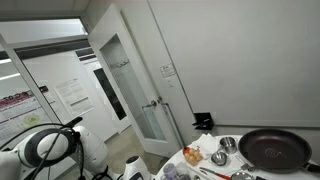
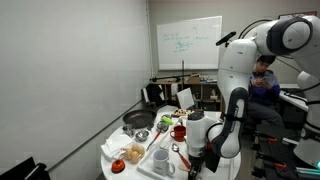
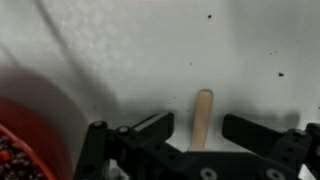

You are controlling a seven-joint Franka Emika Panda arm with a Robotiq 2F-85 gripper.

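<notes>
A thin light-brown wooden stick (image 3: 202, 120) lies on the pale surface in the wrist view. My gripper is part open around it, with a black finger on either side and a visible gap between each finger and the stick. The stick's lower end runs out of sight between the fingers. In exterior view 2 the white arm (image 2: 205, 130) reaches down to the table's near side; its fingertips are hard to make out there. Exterior view 1 shows the arm only at its lower left edge.
A red mug (image 3: 22, 120) with small dark pieces inside stands close on the left in the wrist view. White mug (image 2: 160, 160), red round item (image 2: 118, 166) and dark pan (image 2: 138, 118) share the table. Pale surface above the stick is mostly clear.
</notes>
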